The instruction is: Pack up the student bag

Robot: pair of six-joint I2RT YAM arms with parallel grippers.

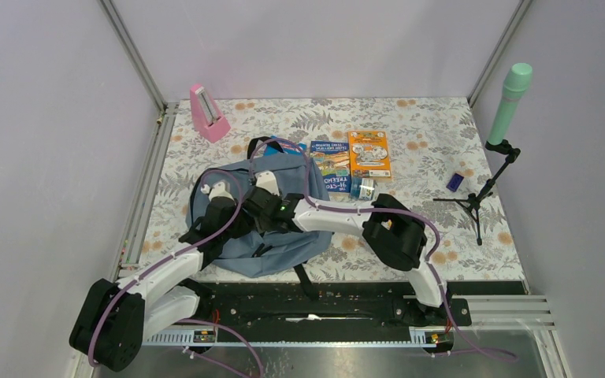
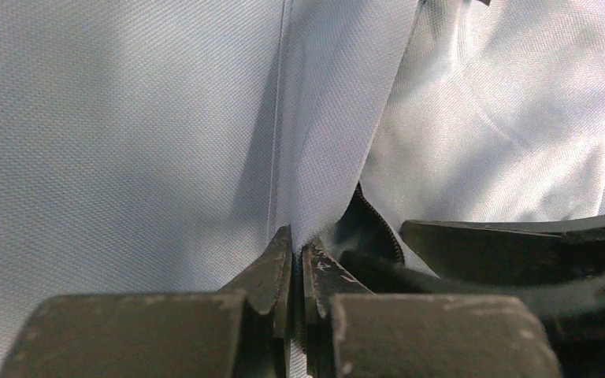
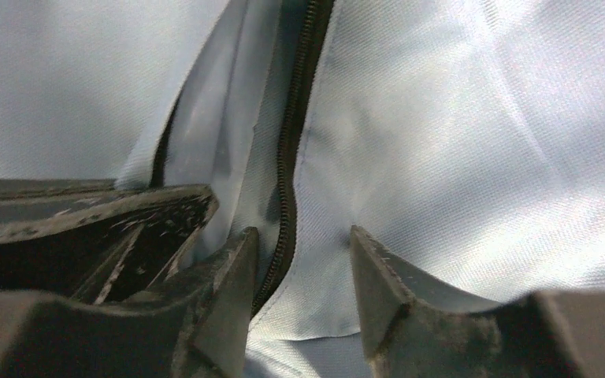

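The grey-blue bag (image 1: 244,256) lies on the left half of the table. My left gripper (image 1: 228,224) is at its left part; in the left wrist view the fingertips (image 2: 298,252) are shut on a narrow fold of fabric (image 2: 331,134) beside a zipper. My right gripper (image 1: 264,216) is at the bag's middle, close by the left one. In the right wrist view its fingers (image 3: 299,260) stand open over the fabric, either side of a black zipper (image 3: 287,181).
Books (image 1: 369,153) and a cylindrical container (image 1: 362,188) lie right of the bag. A pink metronome (image 1: 209,118) stands back left, a small purple object (image 1: 455,181) and black stand (image 1: 484,193) at right. The back right is clear.
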